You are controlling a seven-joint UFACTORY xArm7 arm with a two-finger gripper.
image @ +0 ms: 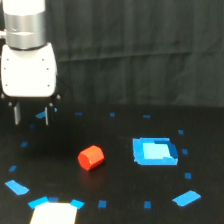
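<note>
My gripper hangs at the upper left under the white arm, its two thin dark fingers apart with nothing seen between them. A red block lies on the black table to the lower right of the gripper, apart from it. To the right of the block is a square of blue tape with a white patch inside it.
Small blue tape marks are scattered over the table. A pale square lies at the bottom edge, left of centre. The rest of the table is clear, with a black curtain behind.
</note>
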